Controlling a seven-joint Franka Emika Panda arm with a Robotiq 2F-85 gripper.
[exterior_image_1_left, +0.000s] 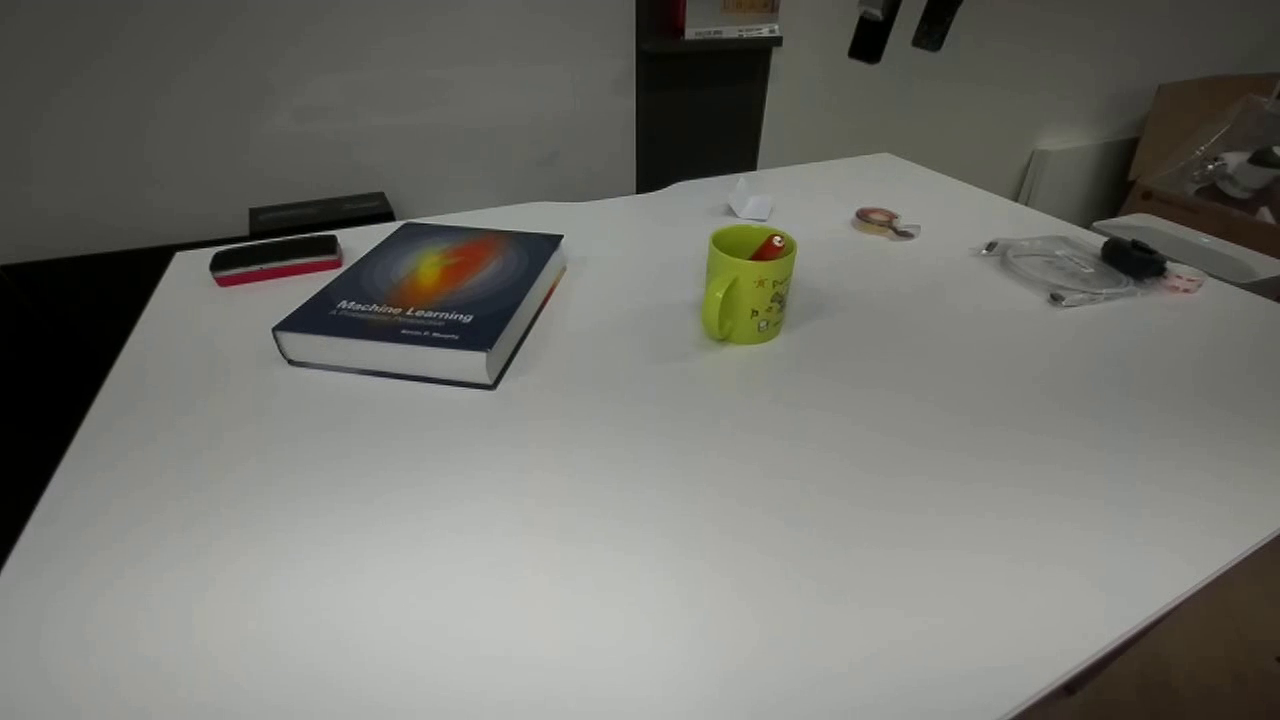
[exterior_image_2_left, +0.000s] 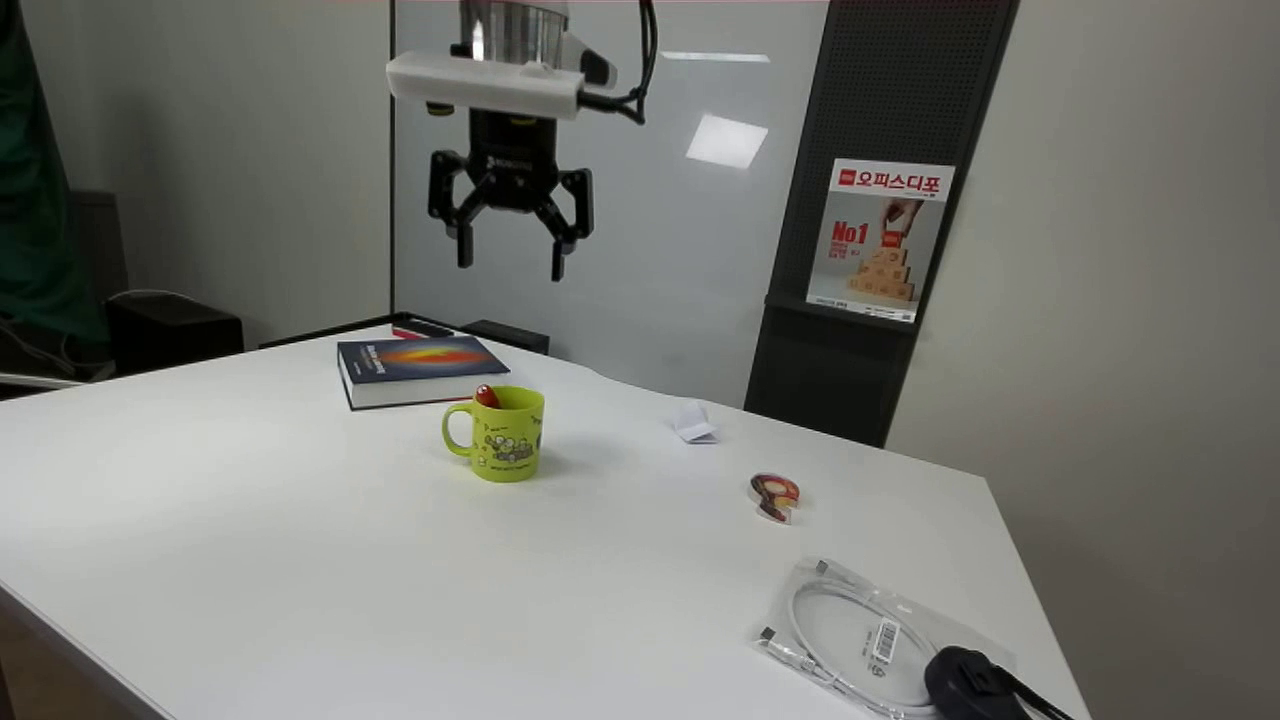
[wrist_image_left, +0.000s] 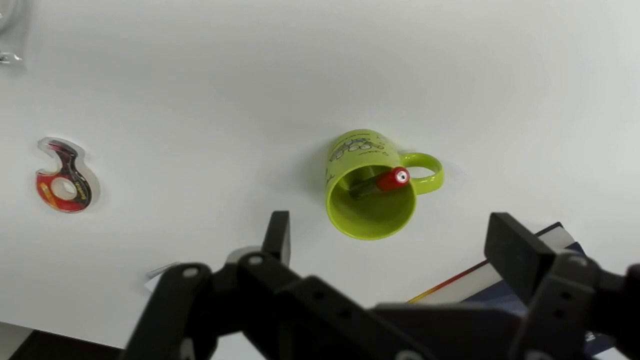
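A green mug (exterior_image_1_left: 746, 300) stands upright on the white table, its handle toward the book side in the wrist view. Inside it leans a red-capped marker (wrist_image_left: 393, 179), the cap at the rim and the lower part down in the mug. High above the table, my gripper (exterior_image_2_left: 512, 262) is open with nothing between its fingers. From the wrist, the mug (wrist_image_left: 372, 207) appears beyond the fingertips, well below them. Only the tips of the fingers (exterior_image_1_left: 872, 36) show at the top of exterior view 1.
A thick dark book (exterior_image_1_left: 420, 300) lies left of the mug, with a black-and-red eraser (exterior_image_1_left: 277, 259) behind it. Folded white paper (exterior_image_2_left: 692, 422), a tape dispenser (exterior_image_2_left: 775, 496) and a bagged cable (exterior_image_2_left: 852, 642) lie toward the other side. The front of the table (exterior_image_1_left: 600, 516) is clear.
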